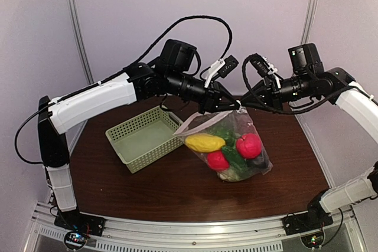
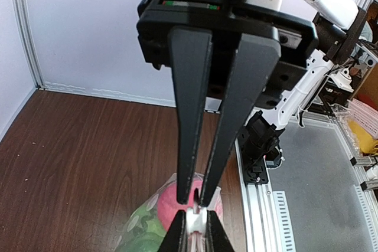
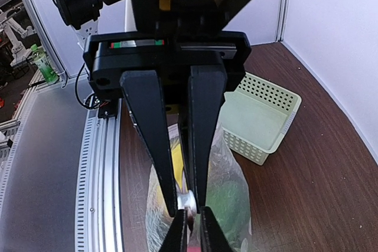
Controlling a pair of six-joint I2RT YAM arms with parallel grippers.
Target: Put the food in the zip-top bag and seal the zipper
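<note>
The clear zip top bag (image 1: 241, 123) hangs tilted above the table, holding a yellow food piece (image 1: 204, 142), red ones (image 1: 248, 145) and green ones (image 1: 234, 159). My left gripper (image 1: 237, 107) is shut on the bag's top corner at the zipper end. A small white zipper slider (image 2: 196, 221) is just below its tips in the left wrist view. Coming from the other side, my right gripper has its fingers around that slider, with a gap still between them. Whether they touch it is hard to tell. The bag's left top edge sags.
A pale green perforated basket (image 1: 133, 162), empty, stands on the table at left behind the bag. Brown tabletop (image 1: 159, 196) lies bare in front. The two arms' tips almost meet, leaving little room between them.
</note>
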